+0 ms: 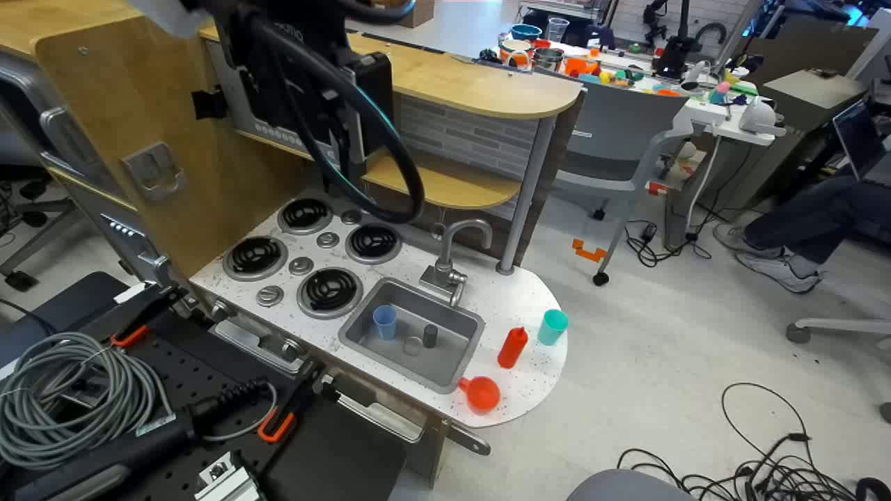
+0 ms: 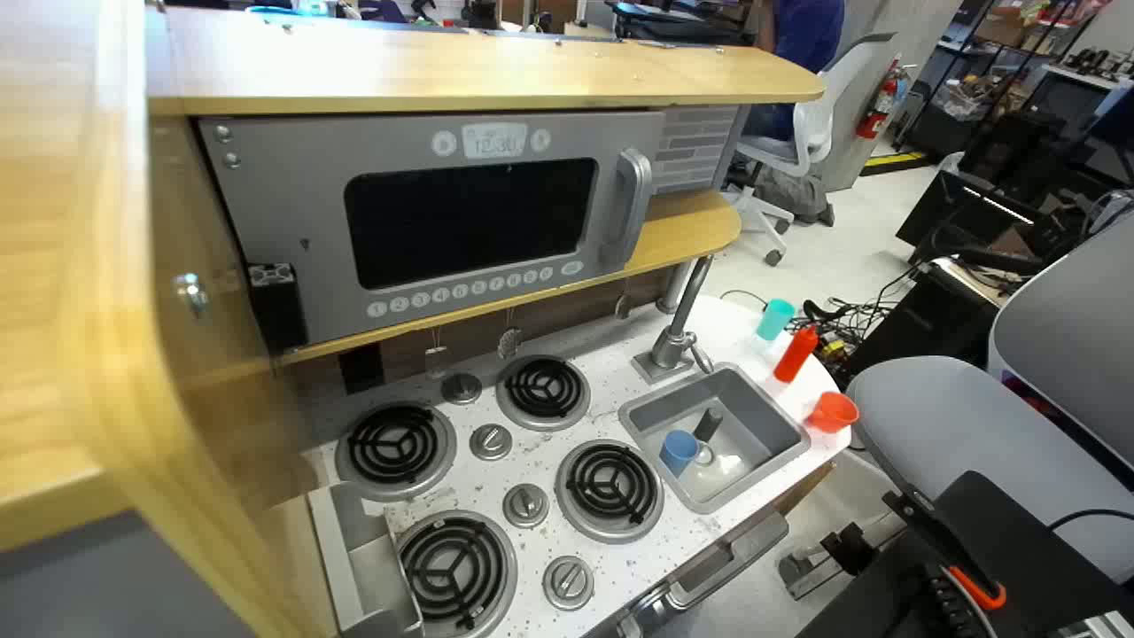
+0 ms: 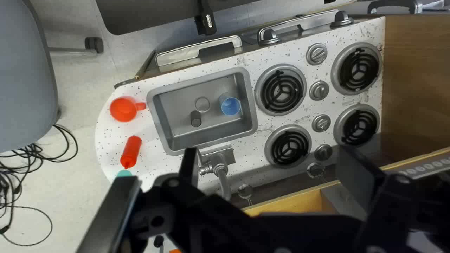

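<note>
High above the toy kitchen counter, my gripper stands open, with nothing between its fingers. In exterior view 1 the dark arm and its cable hang in front of the microwave, hiding most of it. A blue cup (image 3: 230, 106) and a small dark cylinder (image 3: 195, 118) are in the grey sink (image 1: 359, 339). On the white counter right of the sink, in exterior view 1, are a red bottle (image 1: 513, 347), a teal cup (image 1: 552, 326) and a red-orange cup with a handle (image 1: 481, 394). My gripper parts partly cover the teal cup in the wrist view.
A curved faucet (image 1: 452, 255) rises behind the sink. Several black burners (image 2: 614, 480) and grey knobs fill the other side. The microwave (image 2: 319, 202) and a wooden shelf (image 2: 686, 229) overhang the back; a wooden side panel (image 3: 417, 84) bounds the burner end.
</note>
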